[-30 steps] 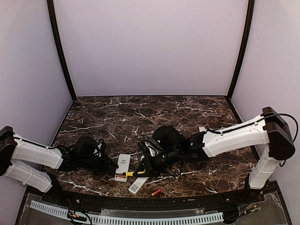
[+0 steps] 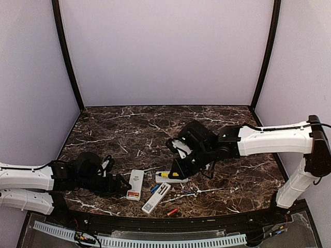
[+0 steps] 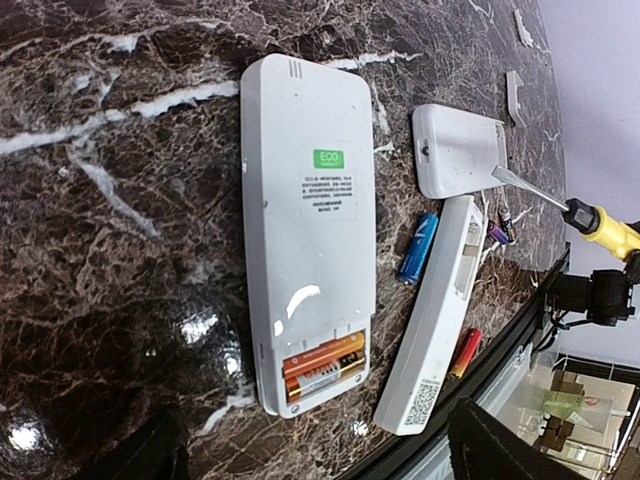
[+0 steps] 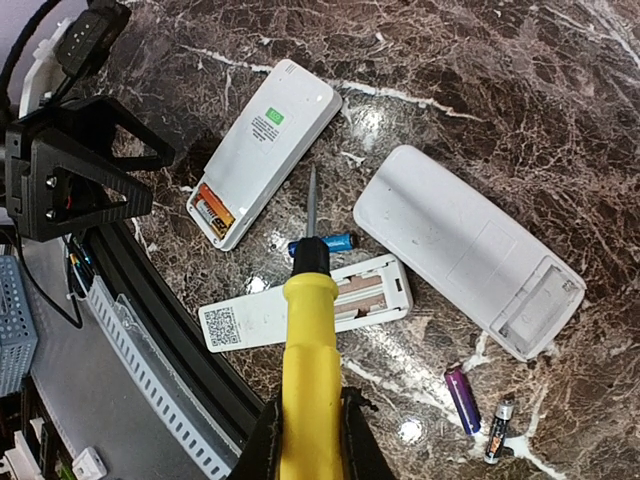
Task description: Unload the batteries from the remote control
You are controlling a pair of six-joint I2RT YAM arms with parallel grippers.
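Observation:
The white remote point(image 3: 305, 210) lies with its battery compartment open, holding orange batteries point(image 3: 322, 365). My left gripper point(image 2: 116, 183) hangs open just left of it, nothing between its fingers. My right gripper point(image 2: 181, 170) is shut on a yellow screwdriver point(image 4: 310, 380), whose tip is right of that remote. Two more white remotes lie to its right: a narrow one point(image 3: 425, 330) and a wide one point(image 4: 450, 240), both with empty-looking compartments. A blue battery point(image 3: 418, 247), a red one point(image 3: 465, 352), a purple one point(image 4: 461, 398) and a black one point(image 4: 498, 432) lie loose.
The marble tabletop point(image 2: 134, 129) is clear behind the remotes. Its front edge with a metal rail point(image 2: 139, 239) is close below the narrow remote and red battery. Walls stand at the back and both sides.
My right gripper has moved up and to the right with the screwdriver, away from the left remote's compartment. The left arm has shifted slightly down.

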